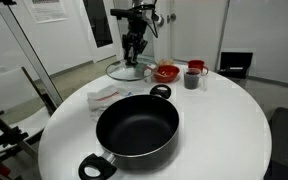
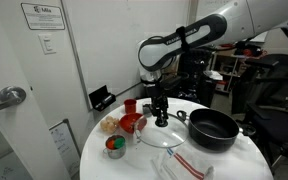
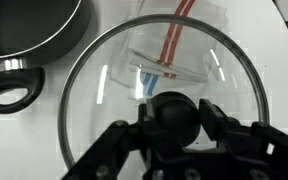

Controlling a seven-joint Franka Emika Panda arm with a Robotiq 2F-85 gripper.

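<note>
A clear glass lid [image 3: 94,100] with a dark rim and a round black knob [image 3: 175,119] fills most of the wrist view. My gripper is shut on that knob. In the first exterior view the lid [image 1: 117,72] hangs tilted a little above the back of the table, with the gripper [image 1: 133,58] over it. The black pan [image 1: 138,128] stands uncovered and empty at the front of the table. From the second exterior view, the lid [image 2: 162,136] is to the left of the pan [image 2: 214,127], apart from it.
A striped towel [image 2: 187,163] lies beside the pan, partly seen through the lid. A red bowl [image 1: 167,72], a grey mug [image 1: 192,79] and a red cup [image 1: 197,66] stand at the back. The table's right side [image 1: 224,125] is clear.
</note>
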